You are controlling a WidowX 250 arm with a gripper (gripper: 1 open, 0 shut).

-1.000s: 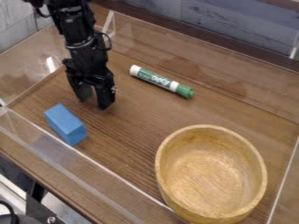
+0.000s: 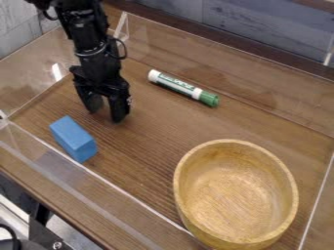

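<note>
A black robot arm hangs from the top left, with its gripper [image 2: 104, 102] open low over the wooden table at the left. A blue block [image 2: 73, 138] lies below and left of the gripper. A green and white cylinder [image 2: 183, 88] lies on its side to the right of the gripper, toward the back. A beige round wooden bowl [image 2: 235, 192] stands at the front right. Only bare table is beneath the dark fingers.
The wooden table [image 2: 163, 137] is clear in the middle and at the back right. Its left edge has a raised border, with cables at the lower left corner.
</note>
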